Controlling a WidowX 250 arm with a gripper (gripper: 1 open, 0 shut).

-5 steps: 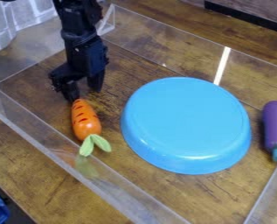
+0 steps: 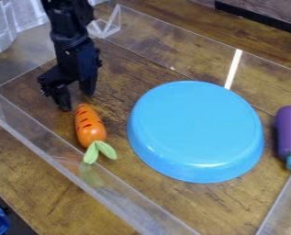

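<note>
The black gripper (image 2: 69,92) hangs from its arm at the upper left, low over the wooden floor, just above and left of an orange toy carrot (image 2: 89,127) with pale green leaves. Its fingers are dark and open, with wood showing between them.
A large blue disc (image 2: 195,128) fills the centre right, with a purple toy eggplant (image 2: 288,133) at the far right. Clear plastic walls edge the area. Bare wood shows at the back and lower left.
The gripper has shifted a little to the left. The carrot, disc and eggplant look unmoved.
</note>
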